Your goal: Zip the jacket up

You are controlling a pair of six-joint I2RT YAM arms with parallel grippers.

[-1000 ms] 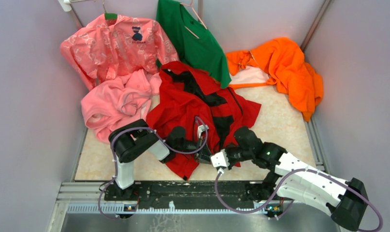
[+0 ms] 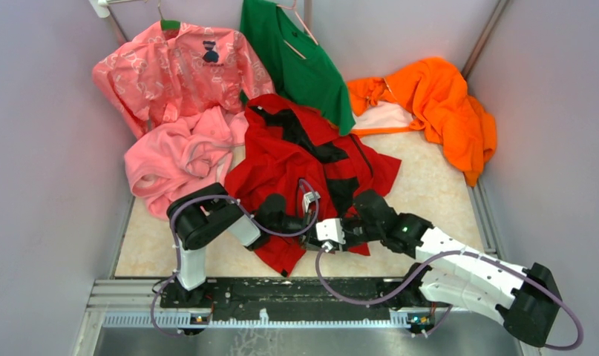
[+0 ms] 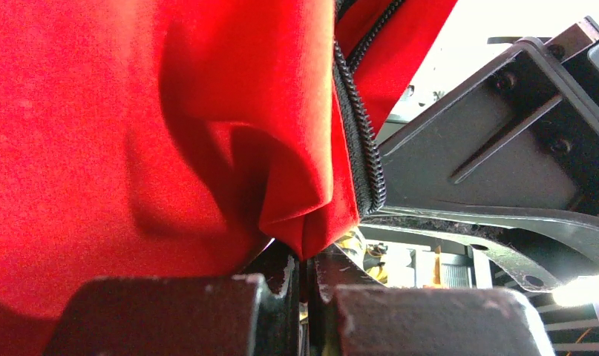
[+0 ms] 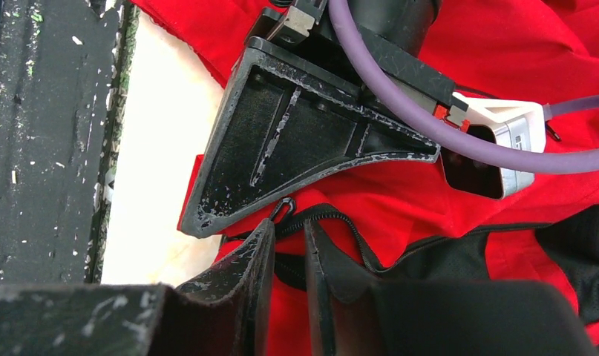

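The red jacket (image 2: pixel 270 152) lies spread in the middle, its black zipper (image 3: pixel 359 126) running along the front edge. My left gripper is shut at the lower front of the jacket, with a fold of red fabric at its fingertips in the left wrist view. My right gripper is beside it, its fingers a little apart around the zipper's lower part, near a black pull (image 4: pixel 285 208); whether they touch it I cannot tell. In the top view both grippers are mostly hidden by the arms.
A pink floral jacket (image 2: pixel 177 70) and pink fleece (image 2: pixel 174 159) lie at the left, a green top (image 2: pixel 296 74) at the back, an orange garment (image 2: pixel 448 119) at the right. The table's front edge is close below the grippers.
The right arm has shifted slightly toward the back. The left arm and the garments show no visible change.
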